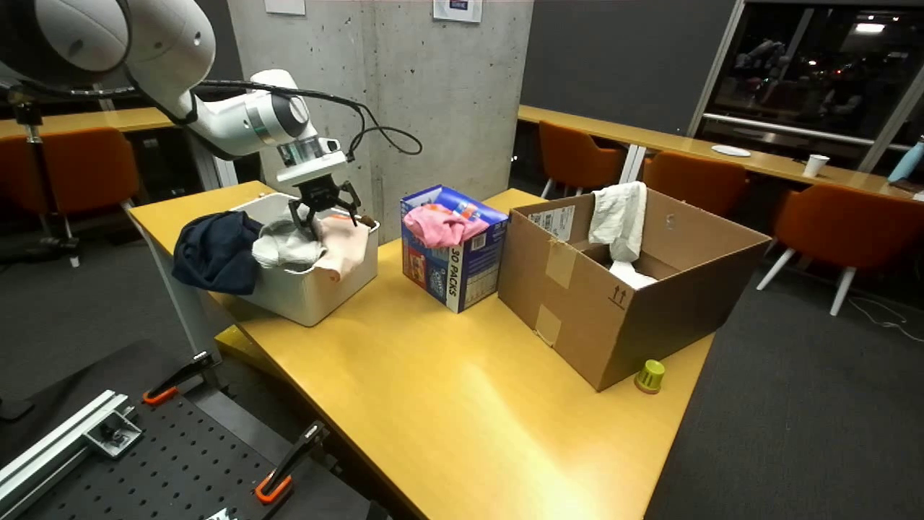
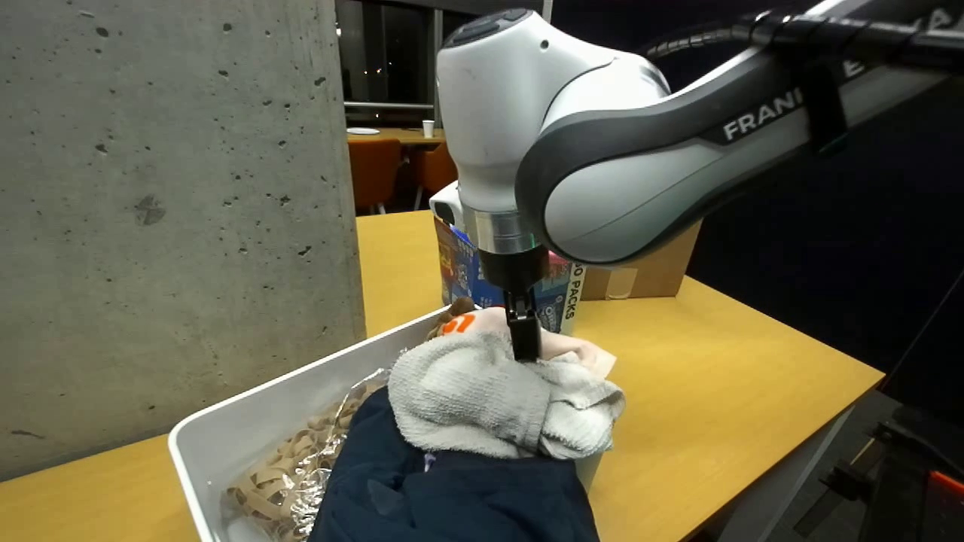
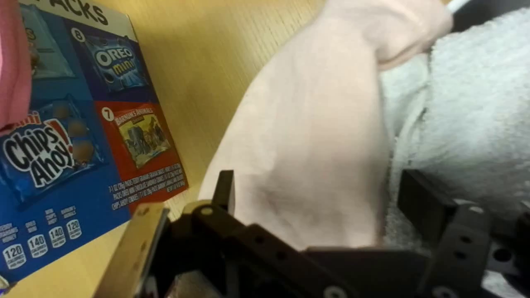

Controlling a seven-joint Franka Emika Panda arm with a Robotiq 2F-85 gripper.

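My gripper (image 1: 330, 222) is low over the white bin (image 1: 313, 302), its two fingers spread apart. In the wrist view, a pale pink cloth (image 3: 308, 134) lies between the open fingers. A grey towel (image 3: 477, 99) sits on the right there, and the right fingertip (image 3: 422, 201) is against or just above it; I cannot tell which. In exterior view 2 the fingers come down where the grey towel (image 2: 470, 388) meets the pale pink cloth (image 2: 578, 349). Dark navy cloth (image 1: 216, 251) hangs over the bin's near-left side.
A blue snack box (image 1: 481, 269) with a pink cloth (image 1: 437, 227) over its top stands right of the bin. Farther right is a large open cardboard box (image 1: 563, 321) with white cloth (image 1: 619, 217) over its edge. A green cup (image 1: 650, 377) stands beside it. The front table area is clear.
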